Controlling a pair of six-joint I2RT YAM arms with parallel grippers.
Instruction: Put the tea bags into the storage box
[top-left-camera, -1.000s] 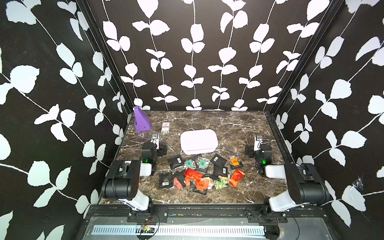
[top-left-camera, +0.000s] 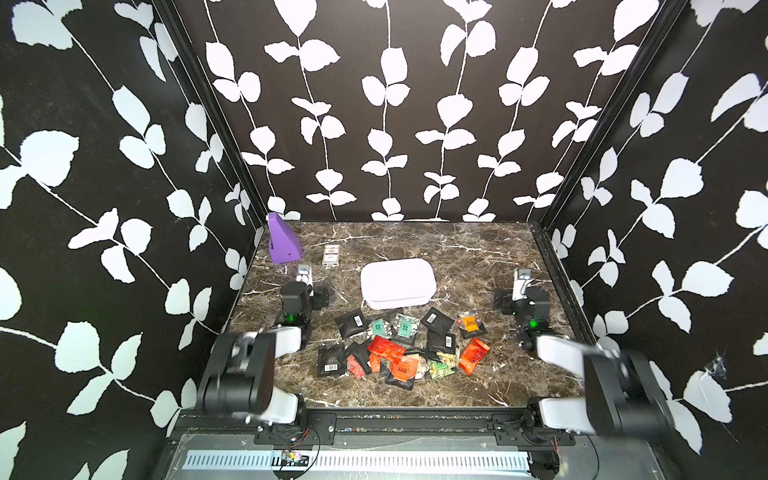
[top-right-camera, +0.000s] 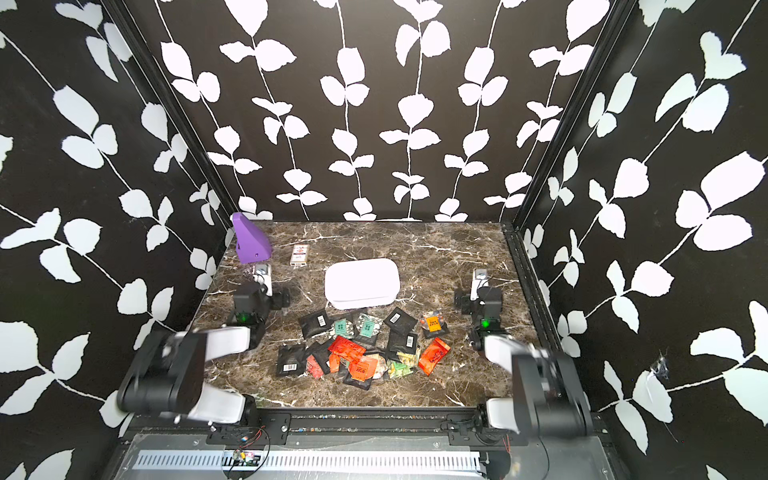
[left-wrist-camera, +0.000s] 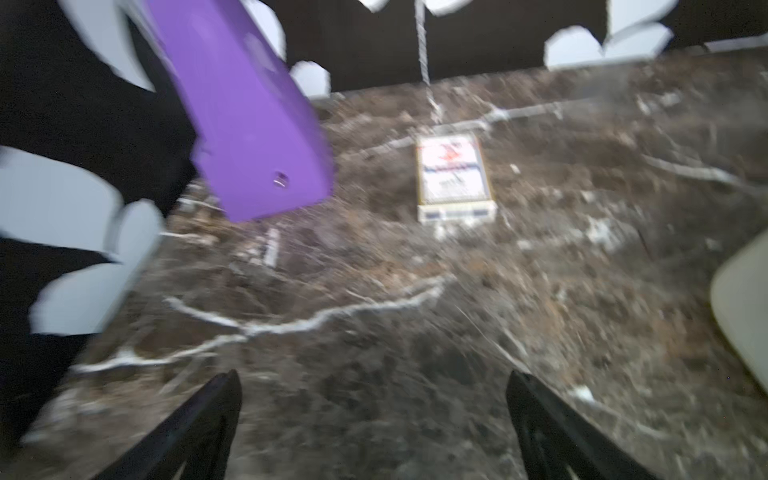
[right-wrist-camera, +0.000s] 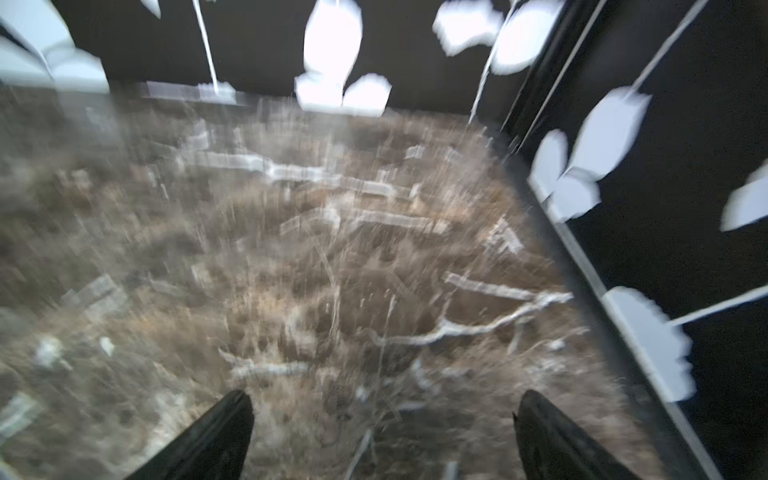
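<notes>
A white storage box (top-left-camera: 397, 280) with rounded corners stands mid-table. Its top is so bright that I cannot tell whether it is lidded or open. In front of it lies a loose heap of tea bags: black packets (top-left-camera: 438, 320), teal-labelled ones (top-left-camera: 406, 325), a red one (top-left-camera: 387, 349), an orange-labelled one (top-left-camera: 404, 368) and a red packet (top-left-camera: 473, 355) at the right. My left gripper is open and empty, over bare table left of the box. On the far right, my right gripper is open too, with only table between its fingers.
A purple wedge-shaped object (top-left-camera: 283, 240) stands in the back left corner, a small white card box (top-left-camera: 331, 255) beside it. Patterned walls enclose the left, back and right sides. Bare table lies behind the box and to its right.
Both arms have begun to move and look blurred. The left gripper has shifted slightly left, the right one slightly right. The box and tea bags lie as before.
</notes>
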